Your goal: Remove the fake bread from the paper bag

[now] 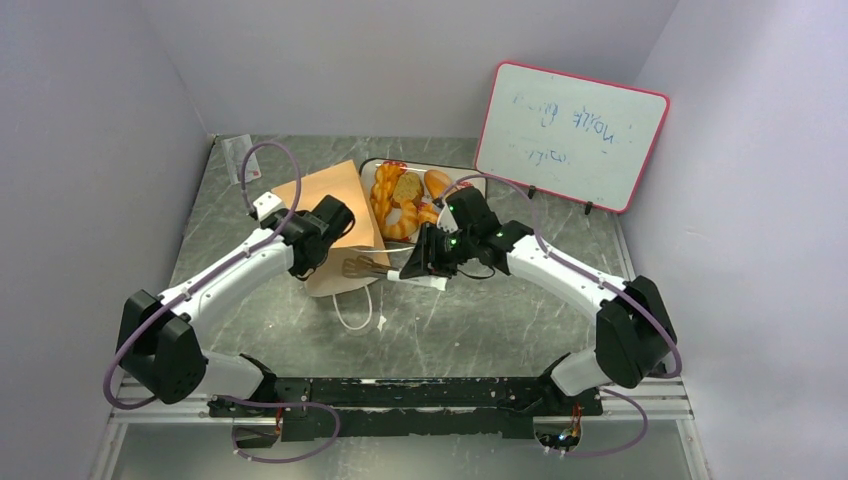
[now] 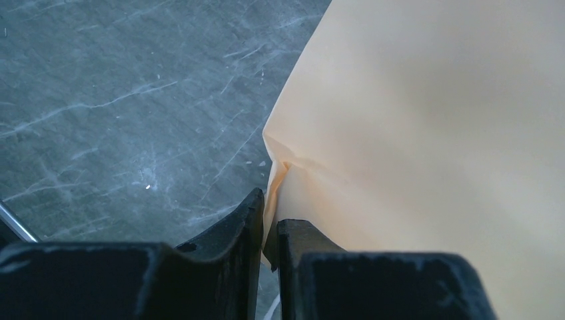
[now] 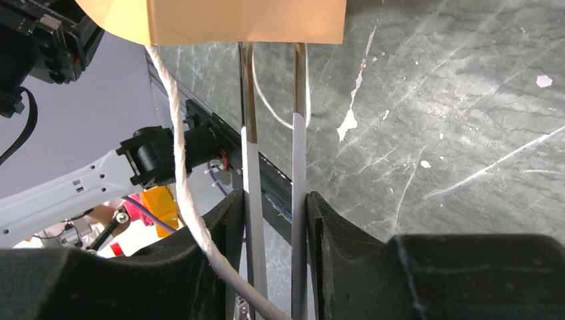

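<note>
The tan paper bag [image 1: 330, 190] lies tilted at the left-centre of the table, its mouth facing the front. One edge of the bag [image 2: 426, 133] is pinched by my left gripper, which is shut on the paper. Between the spread fingers of my right gripper run the two arms of tongs [image 3: 252, 173], white-handled and brown-tipped, held apart. In the top view the brown tong tips [image 1: 365, 268] are at the bag's mouth; no bread shows between them. The bag's inside is hidden, so I cannot tell what it holds.
Behind the bag, a tray [image 1: 484, 210] bears several breads, among them a braided loaf [image 1: 385, 185] and a round slice [image 1: 408, 188]. A whiteboard [image 1: 570, 130] leans at the back right. White cord handles [image 1: 352, 327] hang from the bag. The table's front middle is clear.
</note>
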